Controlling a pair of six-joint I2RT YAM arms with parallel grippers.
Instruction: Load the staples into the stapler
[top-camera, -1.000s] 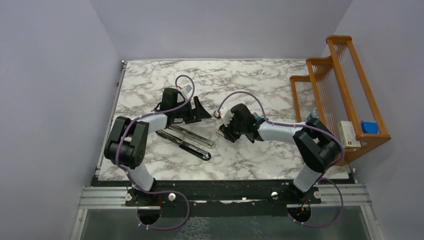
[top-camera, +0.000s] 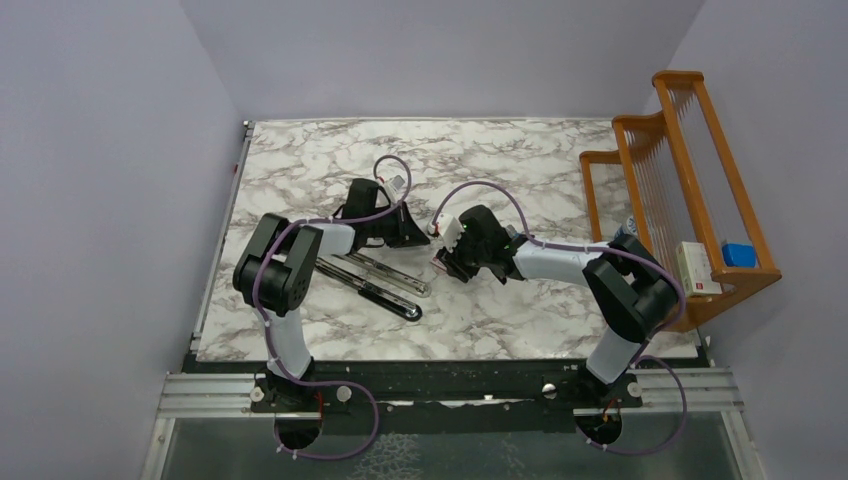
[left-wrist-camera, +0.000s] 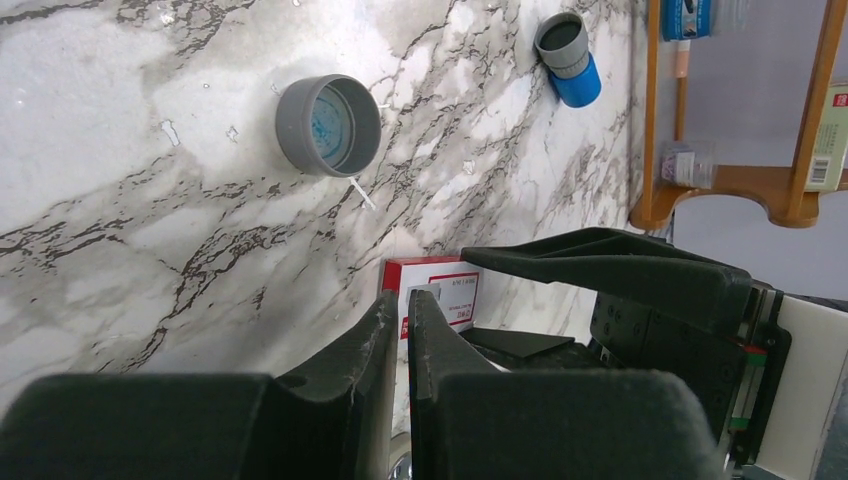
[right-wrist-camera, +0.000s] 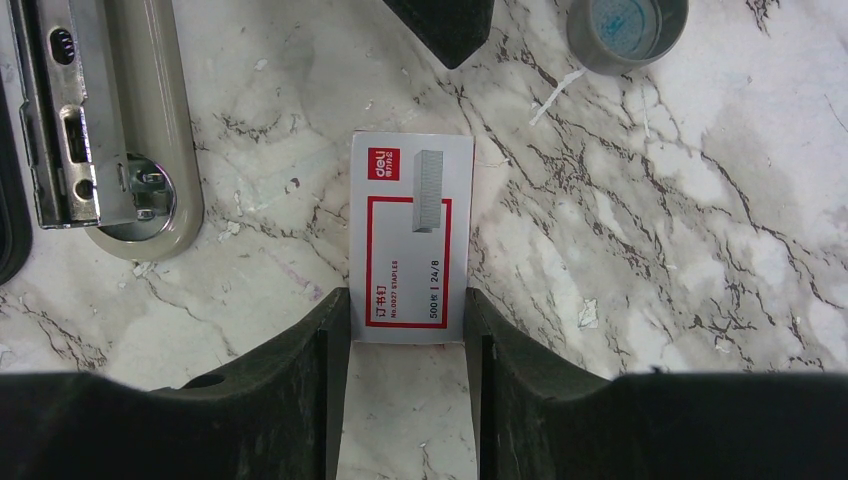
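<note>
The white and red staple box (right-wrist-camera: 410, 240) lies flat, with my right gripper shut on the sides of its near end. My left gripper has its fingertips drawn almost together, leaving a narrow gap in which no object can be made out. From the left wrist view the staple box (left-wrist-camera: 440, 285) appears just beyond those tips. One dark left fingertip (right-wrist-camera: 455, 35) hangs over the table past the box's far end. The opened stapler (top-camera: 390, 275) rests left of the box; its metal rail (right-wrist-camera: 75, 130) and pale base (right-wrist-camera: 180, 190) show in the right wrist view.
A grey cap (left-wrist-camera: 330, 125) stands on the marble near the box, with a small white sliver (left-wrist-camera: 362, 193) beside it. Farther right is a grey and blue bottle-like item (left-wrist-camera: 570, 65). A wooden shelf (top-camera: 690, 180) lines the table's right edge. The back of the table is clear.
My left gripper has moved right toward the staple box, and its fingers have gone from spread to nearly together. The right arm, box and stapler look unchanged.
</note>
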